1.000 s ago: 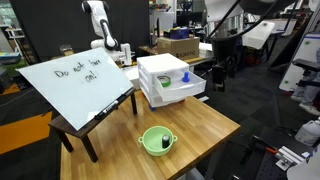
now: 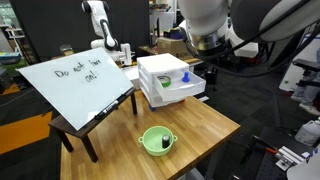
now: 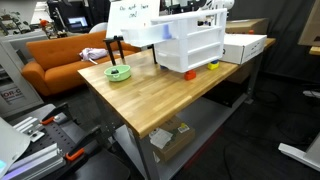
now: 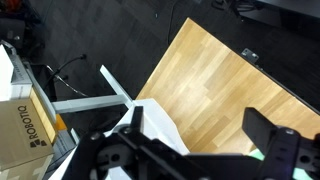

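Observation:
My gripper stands open, its dark fingers [image 4: 257, 126] wide apart with nothing between them. Bare wooden tabletop lies below it in the wrist view. In exterior view 1 the gripper [image 2: 205, 76] hangs high over the right side of the table. A green bowl [image 2: 148, 145] rests near the table's front, with a small dark item [image 2: 166, 142] inside. Behind it is a white drawer unit [image 2: 160, 68] with a drawer [image 2: 180, 91] pulled out. A blue item [image 2: 185, 77] and a green item [image 2: 164, 81] show at that unit.
A tilted whiteboard [image 2: 80, 88] occupies the table's left side. Red [image 3: 190, 75] and yellow [image 3: 213, 65] items sit beside the drawer unit. A closed white box [image 3: 243, 46] is farther along. The table's front right is clear.
In exterior view 1 the arm has shifted left and looms larger at the top of the picture. The bowl, drawer unit and whiteboard have stayed put.

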